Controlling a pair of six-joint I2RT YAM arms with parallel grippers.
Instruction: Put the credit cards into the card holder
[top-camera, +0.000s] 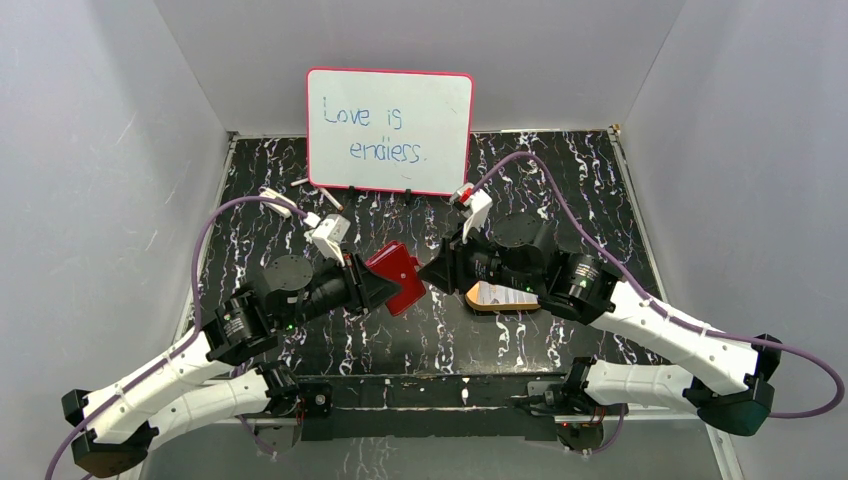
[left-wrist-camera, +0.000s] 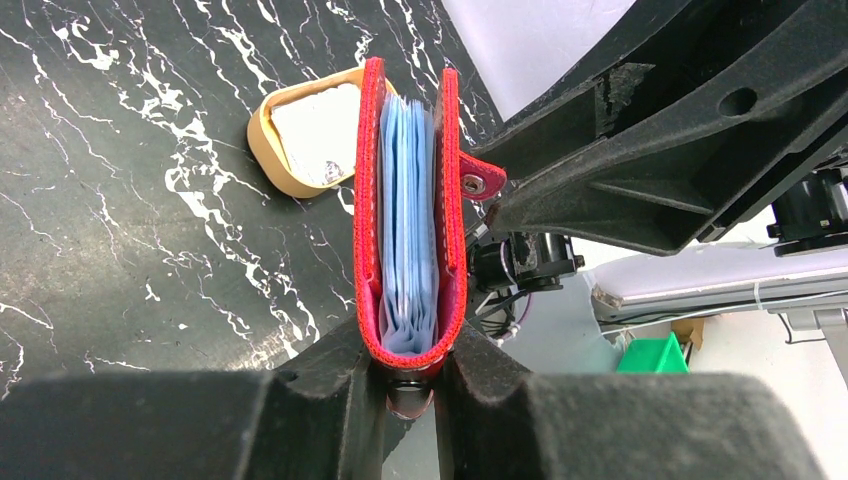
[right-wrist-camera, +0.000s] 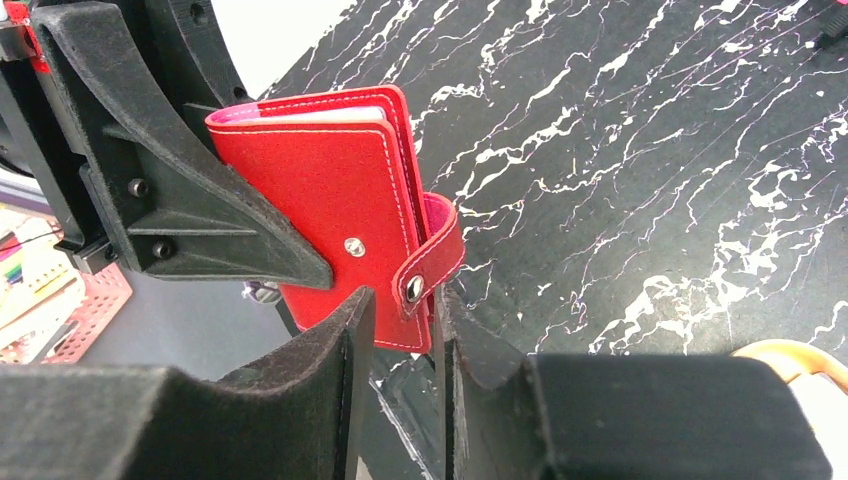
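Observation:
The red card holder is held upright by my left gripper, shut on its bottom, with pale blue sleeves showing between the covers. Its strap with a snap sticks out toward my right gripper, whose fingertips are close together at that strap; whether they grip it is unclear. No separate cards can be made out; a tan tray with pale contents lies on the table beyond the holder, partly under the right arm in the top view.
A whiteboard reading "Love is endless" stands at the back. Small white items lie at the back left. The front middle of the black marble table is clear.

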